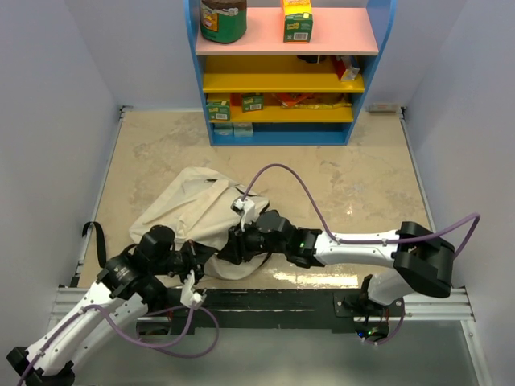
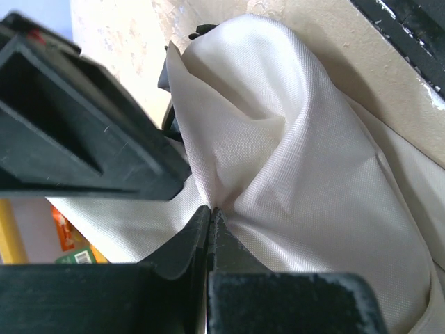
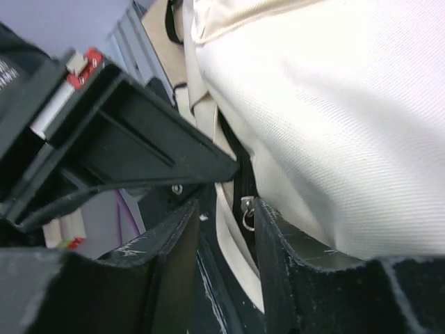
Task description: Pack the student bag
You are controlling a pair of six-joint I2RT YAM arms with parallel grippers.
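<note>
A cream cloth bag [image 1: 181, 205] lies crumpled at the left middle of the table. Both grippers meet at its front part. My left gripper is shut on a fold of the white fabric, whose edge runs into the fingertips in the left wrist view. My right gripper is at a dark zipper strip with a small metal zipper pull [image 3: 247, 209] along the bag's opening; its fingers stand partly apart, and whether they grip anything cannot be told.
A shelf unit [image 1: 282, 137] at the back holds green boxes, packets and a green-brown container [image 1: 223, 22]. A black strap [image 1: 100, 243] lies at the left edge. The table's right and back parts are clear.
</note>
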